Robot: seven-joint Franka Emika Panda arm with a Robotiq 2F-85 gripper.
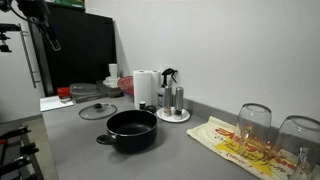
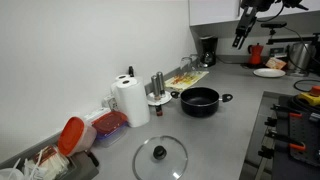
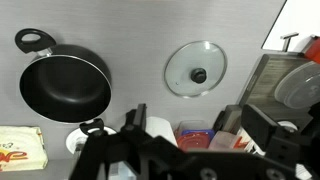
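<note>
A black two-handled pot [image 1: 132, 129] stands uncovered and empty on the grey counter. Its glass lid [image 2: 160, 158], with a dark knob, lies apart from it on the counter. Seen from above, the pot [image 3: 66, 84] is on the left of the wrist view and the lid [image 3: 195, 70] right of the middle. High over the counter, my gripper is open, its fingers wide apart and nothing between them. The gripper [image 2: 242, 36] also shows at the upper right of exterior view 2, well clear of pot and lid.
Paper towel rolls [image 2: 132, 103], a tray with bottles [image 1: 173, 115] and plastic containers [image 2: 77, 133] line the wall. Upturned glass jars [image 1: 254, 122] stand on a printed cloth [image 1: 215, 133]. Bare counter lies in front of the pot.
</note>
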